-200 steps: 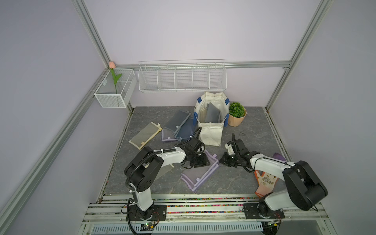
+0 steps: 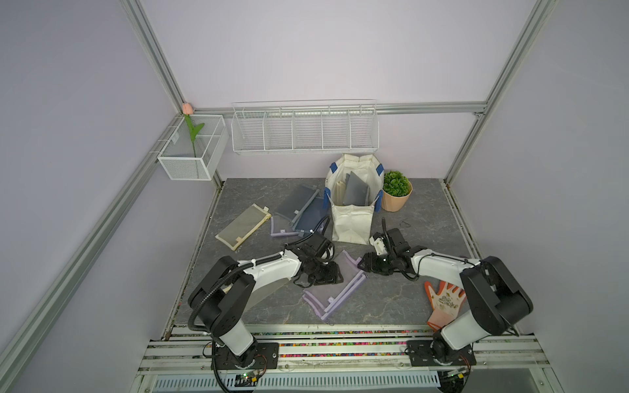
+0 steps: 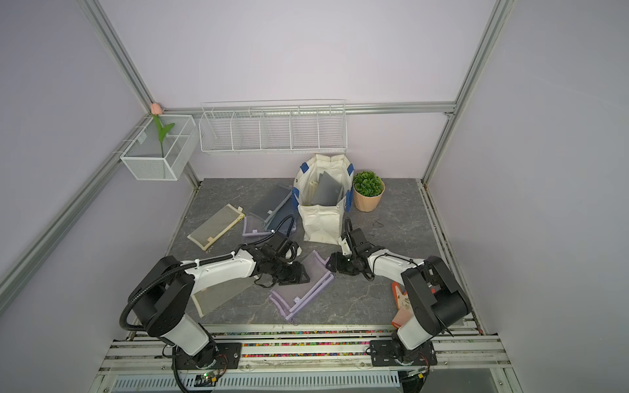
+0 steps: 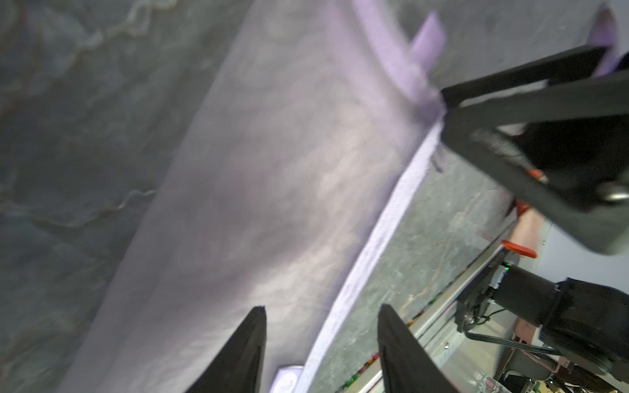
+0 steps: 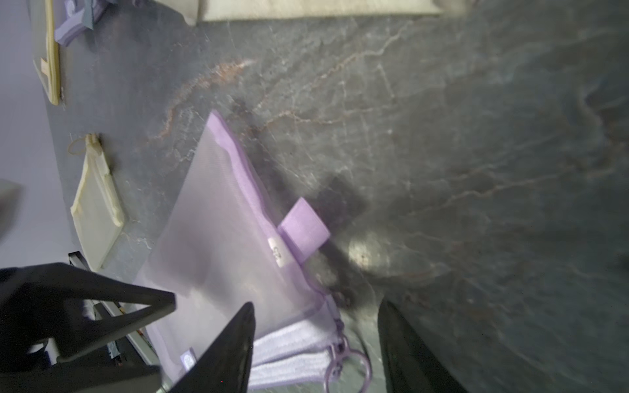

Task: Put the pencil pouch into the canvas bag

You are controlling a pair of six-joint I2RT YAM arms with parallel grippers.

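Note:
A lavender mesh pencil pouch lies on the table, its zipper edge running under my left gripper. That gripper's fingertips are spaced over the pouch; whether they grip it is unclear. My right gripper is open at the pouch's far corner, beside a lavender tab and a zipper ring. The white canvas bag with blue handles stands behind, holding grey and cream pouches.
Other pouches lie at left and beside the bag. A potted plant stands right of the bag, an orange glove at front right. Wire baskets hang on the walls. The back right table is clear.
My left gripper has moved toward the front left over the pouch since about a second ago. My right gripper has moved left to the pouch's corner.

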